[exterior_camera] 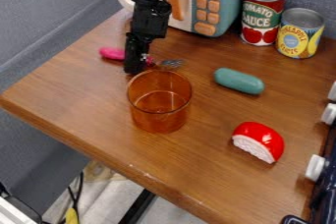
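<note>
A black gripper (137,63) hangs over the pink-handled fork (113,53) at the table's left side, its fingertips down at the handle near the metal head. Whether it is shut on the handle is hidden. An orange transparent cup (159,105) stands just in front of it. A teal cylinder (239,81) lies to the right, and a red toy piece (258,140) with a white face lies nearer the front.
A teal toy microwave (207,2), a red can (261,17) and a yellow can (300,33) stand at the back. A dark appliance (319,194) is at the right edge. The left tabletop (73,100) is otherwise clear.
</note>
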